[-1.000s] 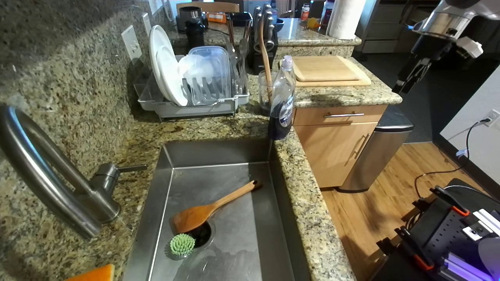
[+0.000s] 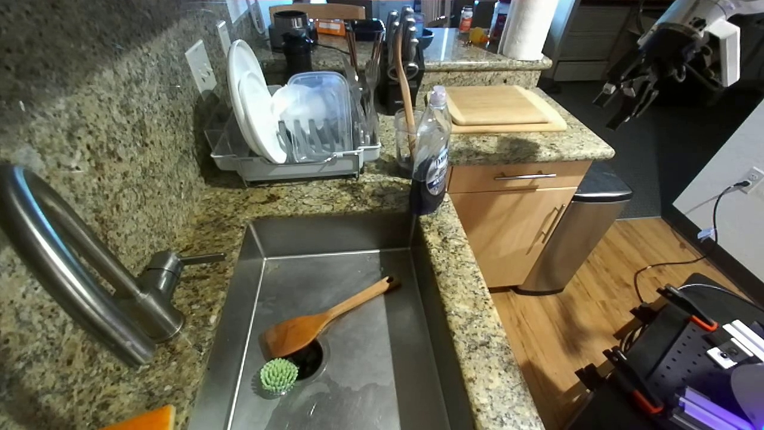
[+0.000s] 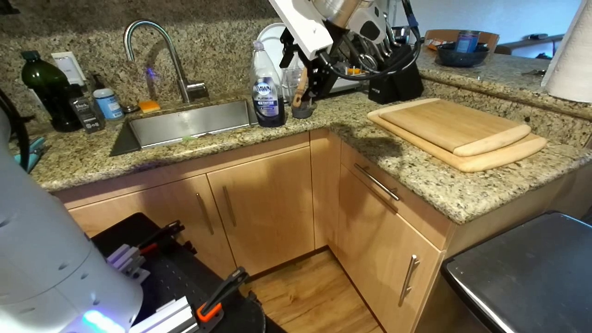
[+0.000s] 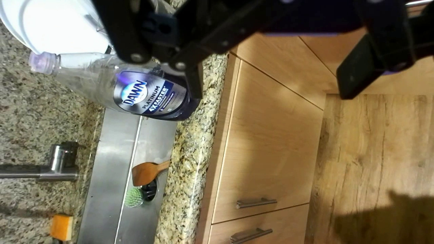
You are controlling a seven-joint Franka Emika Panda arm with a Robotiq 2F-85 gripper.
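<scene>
My gripper (image 2: pixel 613 110) hangs in the air at the upper right of the first exterior view. Its two dark fingers stand wide apart in the wrist view, where the space between them (image 4: pixel 274 83) shows the granite counter's edge and cabinet front. A clear Dawn soap bottle with dark blue liquid (image 3: pixel 268 91) stands upright at the sink's corner. In the wrist view one finger overlaps the bottle's base (image 4: pixel 160 95); contact does not show there, and the first exterior view has them well apart. A wooden spatula (image 2: pixel 301 331) and a green scrub brush (image 2: pixel 279 375) lie in the sink by the drain.
A dish rack (image 2: pixel 297 168) with plates stands behind the sink, near a wooden utensil in a glass (image 2: pixel 406 136). Stacked cutting boards (image 3: pixel 460 130) rest on the right counter. The faucet (image 2: pixel 79 265) arches at the left; an orange sponge (image 4: pixel 61 227) lies nearby.
My gripper has turned and shifted a little up in the first exterior view; its fingers, seen close together before, now show spread. The bottle, spatula and brush are where they were.
</scene>
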